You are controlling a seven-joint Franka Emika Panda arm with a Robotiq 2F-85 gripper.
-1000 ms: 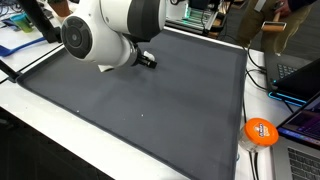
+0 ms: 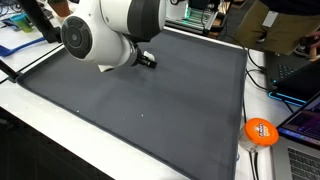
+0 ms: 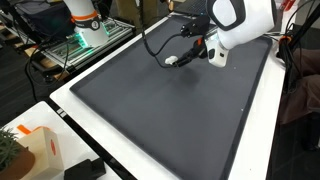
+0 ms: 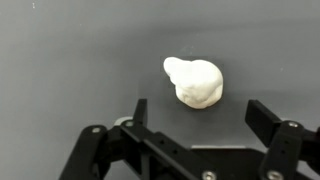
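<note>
A small white, lumpy object [image 4: 197, 82] with a rounded body and a narrower nub lies on the dark grey mat in the wrist view. In exterior view 2 the white object [image 3: 171, 59] shows beside the fingertips. My gripper is open, its two black fingers wide apart, with nothing between them. The object lies just beyond the fingertips, roughly centred across the gap. From exterior view 1, the gripper [image 2: 148, 60] is low over the mat's far part, and the arm's white casing hides some of what lies behind it.
The grey mat [image 3: 150, 110] is otherwise bare, with broad free room in front of the gripper. An orange-lidded container [image 2: 260, 133] and laptops stand beyond its right edge in exterior view 1. Another robot base [image 3: 86, 25] stands at the left in exterior view 2.
</note>
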